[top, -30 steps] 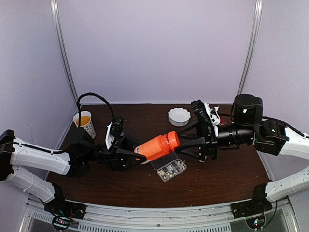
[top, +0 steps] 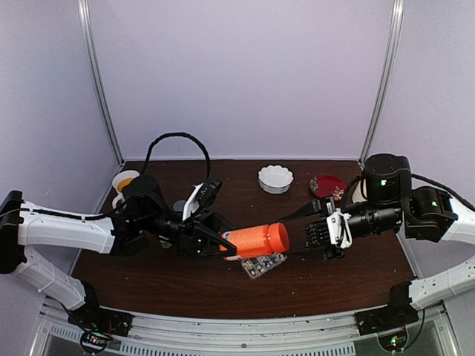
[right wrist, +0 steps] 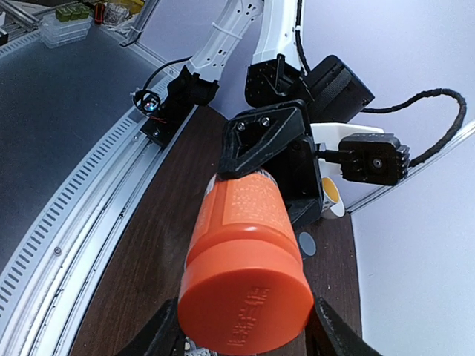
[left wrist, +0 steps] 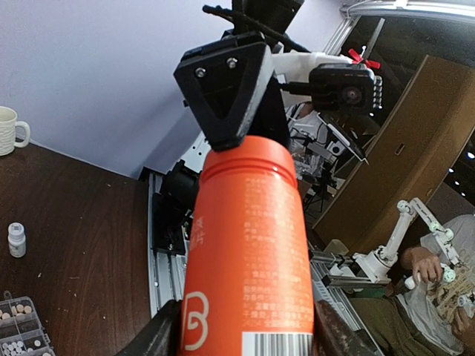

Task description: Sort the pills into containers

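Note:
An orange pill bottle [top: 249, 242] is held in the air between both arms, lying nearly level with its cap [top: 280, 237] toward the right. At its base end, my left gripper [top: 231, 247] is shut on the bottle; the label faces the left wrist view. My right gripper [top: 283, 235] is shut around the cap, whose flat orange top [right wrist: 246, 308] fills the lower middle of the right wrist view. Partly hidden beneath the bottle, a clear compartment case [top: 261, 265] of pills rests on the table; its pale pills show in the left wrist view.
A white fluted bowl [top: 275, 179] and a red patterned dish [top: 327, 187] stand at the back. Back left is a cup with orange inside [top: 125, 179], partly behind my left arm. The left wrist view shows a small white bottle [left wrist: 16, 240] and a white mug [left wrist: 9, 132]. The front table is clear.
The bottle and my left gripper have shifted right and the bottle has tilted closer to level. My right gripper has turned, and its fingers now stand around the cap.

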